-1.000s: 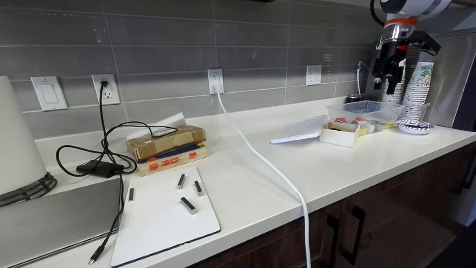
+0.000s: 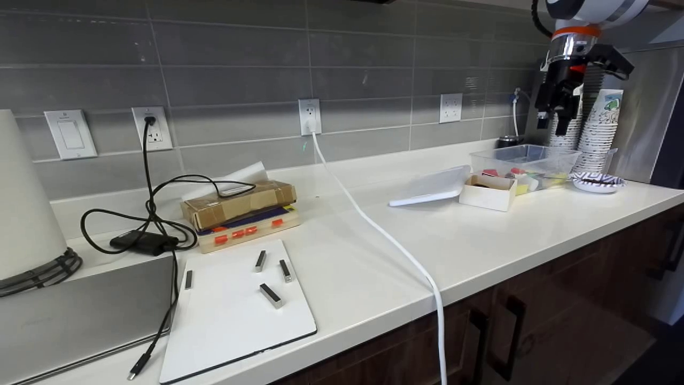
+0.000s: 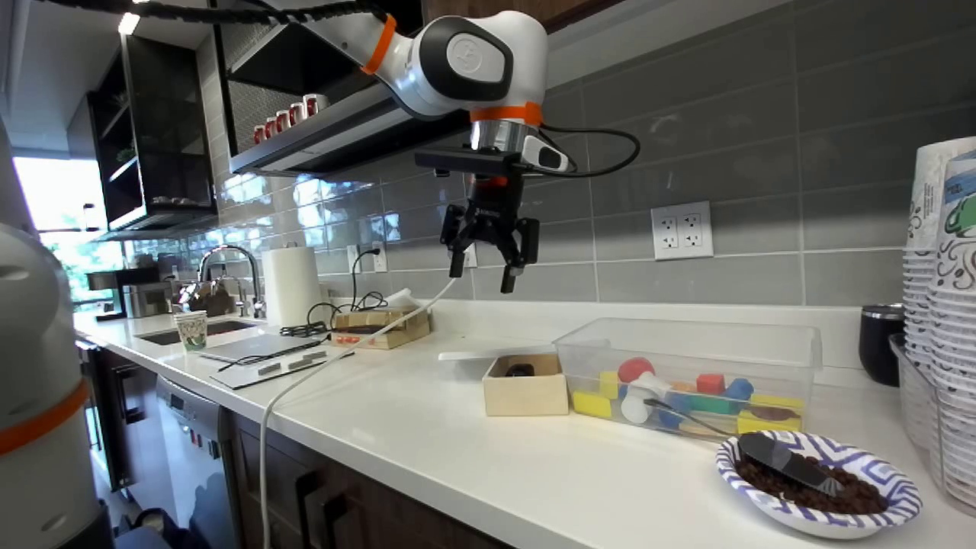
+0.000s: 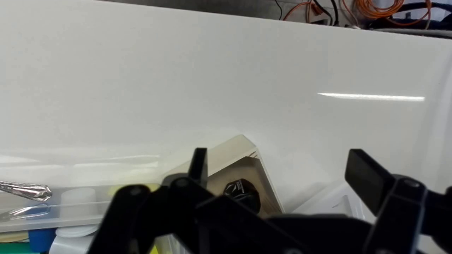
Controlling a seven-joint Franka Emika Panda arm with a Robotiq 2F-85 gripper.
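High over the counter, my gripper point(image 3: 485, 273) stands open, its two fingers wide apart with nothing between them. In the wrist view the gripper looks down past a small open box point(image 4: 229, 153) holding a dark round object point(image 4: 242, 192). The same pale box point(image 3: 526, 397) sits on the counter beside a clear plastic bin point(image 3: 695, 366) of coloured blocks. Right of the bin is a patterned paper bowl point(image 3: 883, 471) filled with brown bits, a black scoop point(image 3: 791, 463) lying in it. No object touches the gripper.
Stacked paper cups point(image 2: 596, 131) rise at the far end. A white lid point(image 2: 433, 186) leans behind the box. A white cable point(image 2: 385, 231) crosses the counter. Several small bars lie on a white board point(image 2: 224, 327) near a laptop point(image 2: 83, 314). The counter's front middle is clear.
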